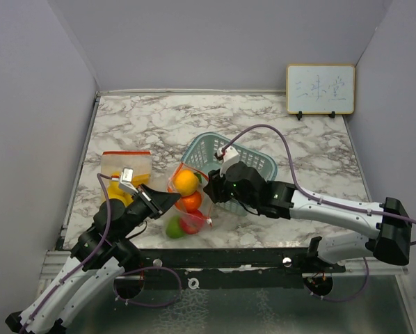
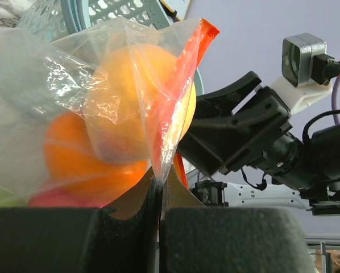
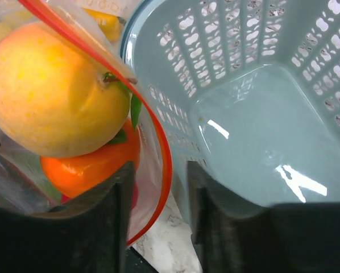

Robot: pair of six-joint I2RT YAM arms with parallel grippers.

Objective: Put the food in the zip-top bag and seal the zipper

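Note:
A clear zip bag [image 1: 202, 207] with a red zipper edge [image 3: 168, 162] stands with its mouth spread. Inside it are a yellow-orange peach [image 3: 50, 85] at the top, an orange fruit [image 3: 96, 162] below it, and red and green [image 1: 174, 227] pieces lower down. My left gripper is shut on the near side of the bag's edge. On the basket side, my right gripper is part open, its blurred fingers [image 3: 122, 199] on either side of the red edge; contact with the film cannot be made out.
A light blue-green basket [image 3: 323, 165], empty in its visible part, stands right behind the bag. Another red-topped bag [image 1: 114, 161] with yellow items lies at the left. Bare marble table [image 1: 159, 118] stretches across the back.

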